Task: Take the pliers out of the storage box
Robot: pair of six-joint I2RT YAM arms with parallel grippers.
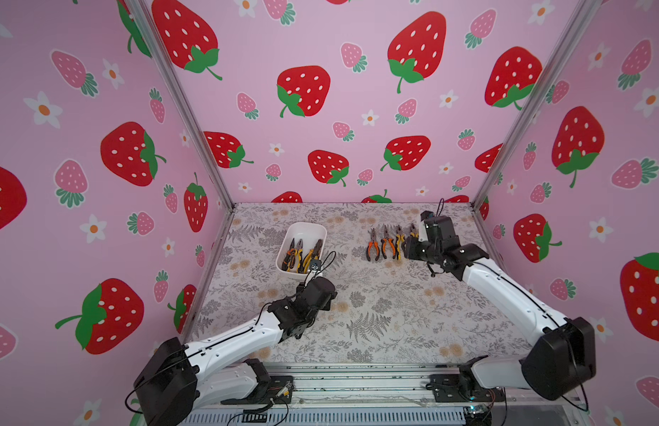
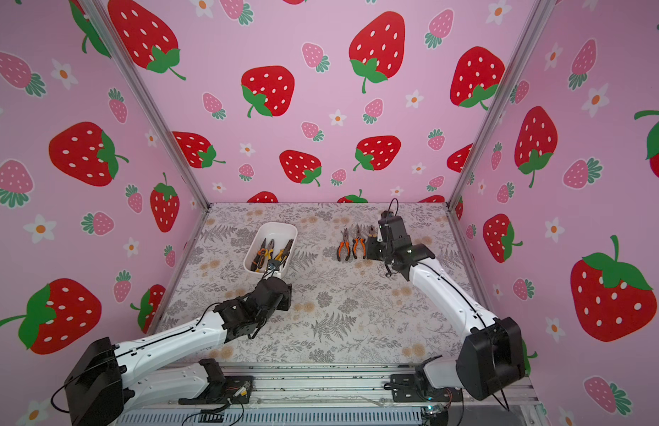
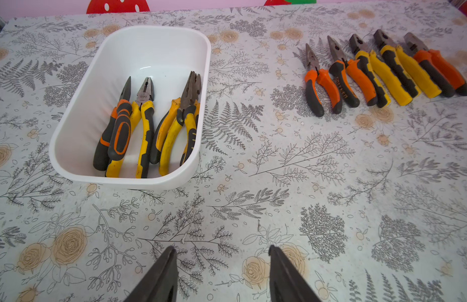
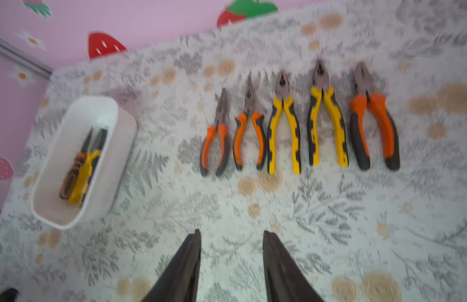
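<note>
A white storage box (image 3: pixel 67 161) at the back left holds several yellow, black and orange pliers (image 3: pixel 145 136). A row of several pliers (image 4: pixel 320 120) lies on the table to its right, handles toward me. My left gripper hangs in front of the box, open, nothing between its fingers. My right gripper is over the table in front of the row, its fingers apart with nothing between them; the right wrist view is blurred.
The patterned table (image 1: pixel 372 319) is clear at the front and middle. Printed walls close it in at the back and both sides.
</note>
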